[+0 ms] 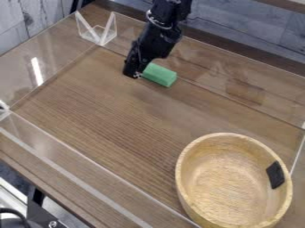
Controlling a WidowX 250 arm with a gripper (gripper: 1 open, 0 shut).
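Note:
My black gripper [136, 68] reaches down from the top of the view to the upper middle of the wooden table [107, 125]. Its tips are low, just left of a green block [160, 76], which lies on the table. Whether the tips touch the block cannot be seen clearly, and the fingers are too small and dark to tell.
A round tan bowl [231, 178] with a dark patch on its rim stands at the lower right. Clear plastic pieces are at the upper left and left edge. The middle and lower left of the table are clear.

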